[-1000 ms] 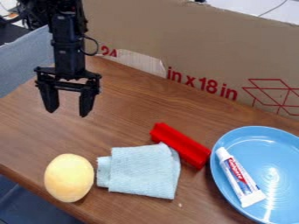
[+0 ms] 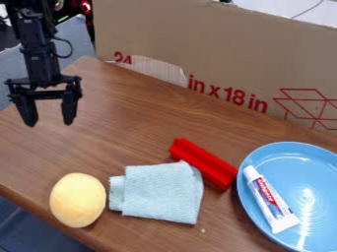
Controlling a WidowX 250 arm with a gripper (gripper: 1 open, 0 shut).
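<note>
My black gripper point(image 2: 47, 110) hangs at the upper left over the wooden table, fingers apart and pointing down, with nothing between them. It is well away from the objects. A yellow rounded item point(image 2: 78, 200) lies at the lower left, a folded light blue cloth point(image 2: 157, 193) beside it, a red block point(image 2: 203, 161) above the cloth. At the right a blue plate point(image 2: 310, 198) holds a white toothpaste tube point(image 2: 267, 197).
A cardboard box wall point(image 2: 211, 59) with printed text stands along the back. The back left and back middle of the table point(image 2: 132, 128) are clear.
My gripper has moved left and slightly up, toward the table's left edge. The objects on the table have not moved.
</note>
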